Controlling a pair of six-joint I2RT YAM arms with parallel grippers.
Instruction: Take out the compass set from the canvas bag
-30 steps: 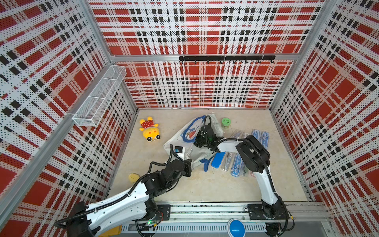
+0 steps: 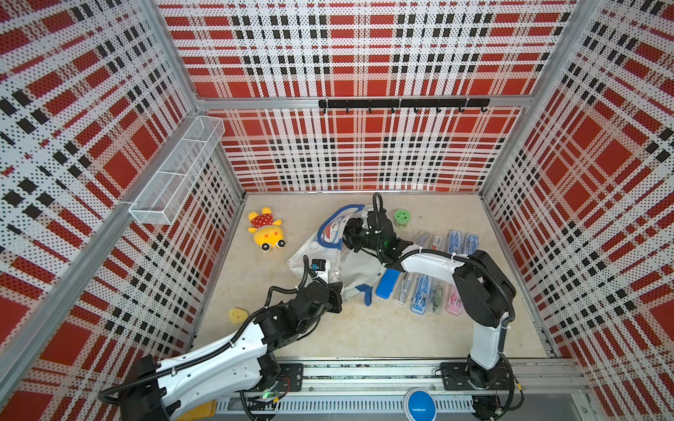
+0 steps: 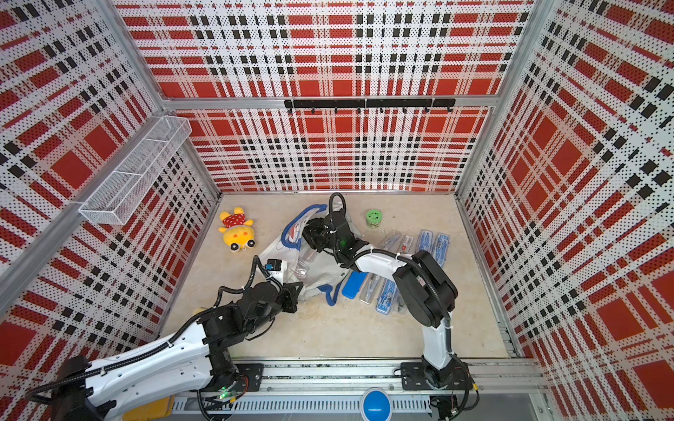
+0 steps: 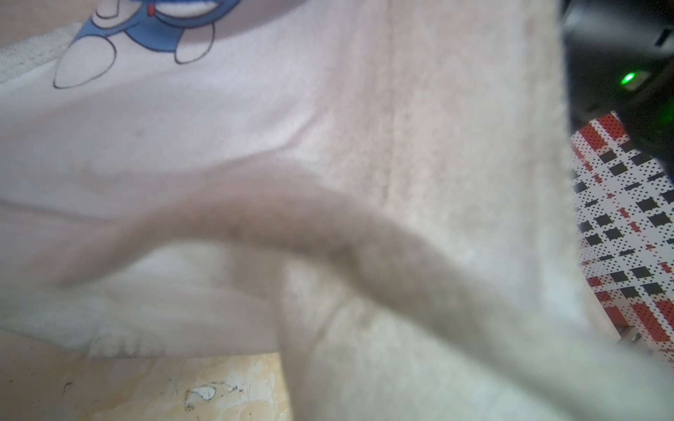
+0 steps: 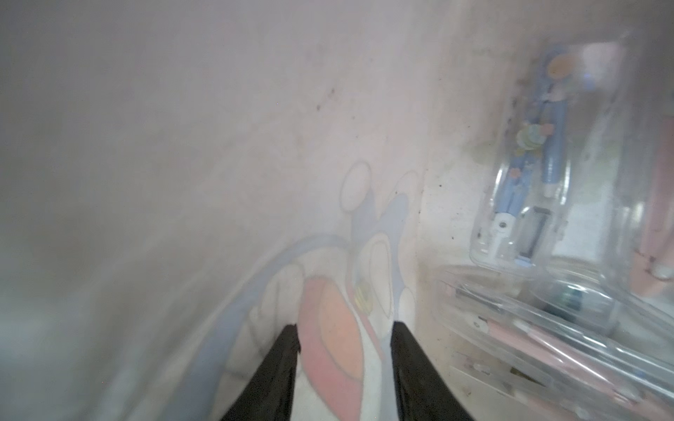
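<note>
The white canvas bag (image 2: 302,259) with blue handles lies open mid-table, printed with a cartoon. My left gripper (image 2: 333,294) is at its front; cloth fills the left wrist view (image 4: 421,105), and that gripper's fingertips are hidden there. My right gripper (image 2: 347,235) reaches into the bag's upper part. In the right wrist view its fingers (image 5: 284,358) stand apart over the pale inner cloth; whether they grip anything is unclear. Clear compass-set cases, one blue (image 5: 533,154), others pink (image 5: 540,343), show at the right of that view.
Several stationery cases (image 2: 421,294) lie right of the bag, near a blue case (image 2: 388,282). A yellow plush toy (image 2: 266,235) is back left, a green round object (image 2: 401,216) behind. The front left table is mostly clear.
My right gripper has moved up and slightly to the front, drawing the bag's upper part with it. The left arm has barely moved.
</note>
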